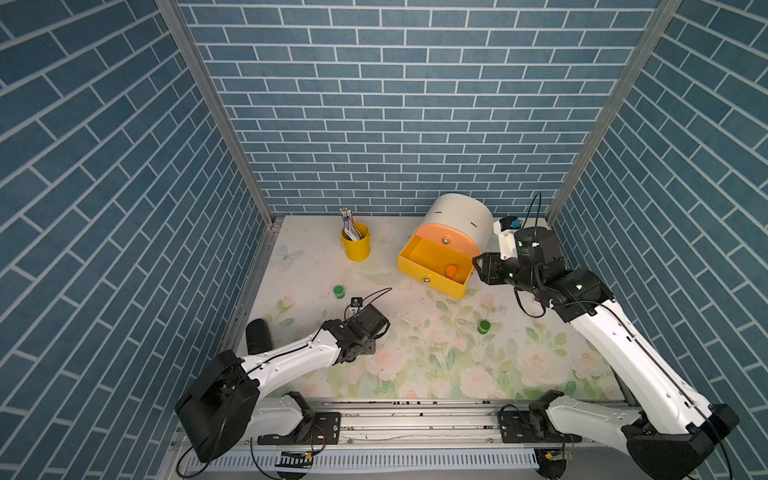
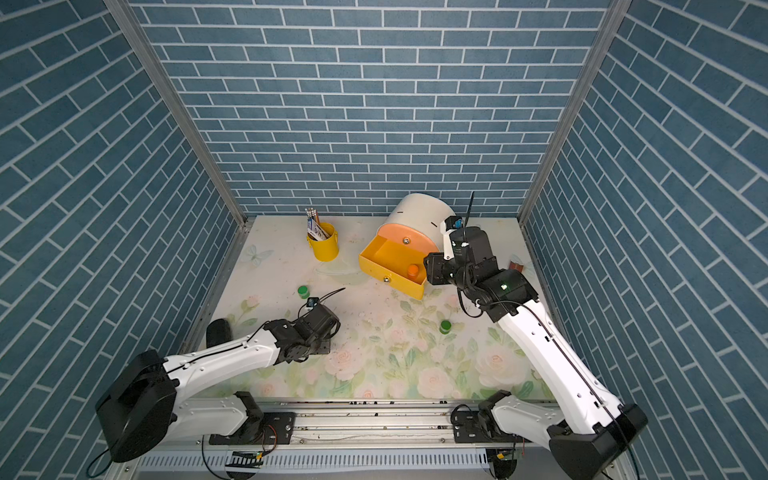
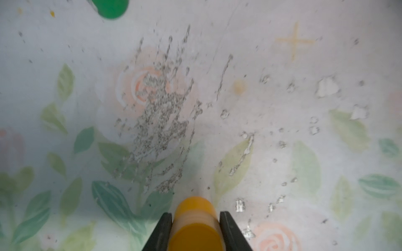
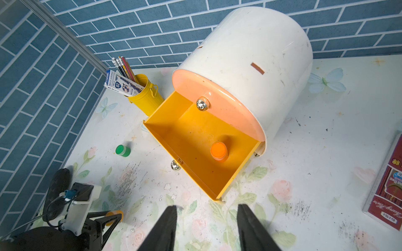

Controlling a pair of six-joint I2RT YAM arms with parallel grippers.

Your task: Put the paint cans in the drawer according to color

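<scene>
An orange-yellow paint can [image 3: 196,234] is gripped between the fingers of my left gripper, low over the table at the front left. Whether the can touches the tabletop I cannot tell. My right gripper hangs open near the drawer's right side, nothing between its fingers. The yellow drawer [image 4: 184,131] is pulled out and holds one orange can [image 4: 219,150] near its right end. One green can [image 1: 339,292] stands left of centre, and another green can [image 1: 484,326] is at the front right. A small orange drawer front with a silver knob sits above the open drawer.
The white rounded cabinet [image 4: 259,54] stands at the back behind the drawer. A yellow bucket [image 1: 357,244] with pencils is to its left. A red box [image 4: 387,184] lies on the far right, and a black object [image 1: 259,336] at the left edge. The front middle of the table is clear.
</scene>
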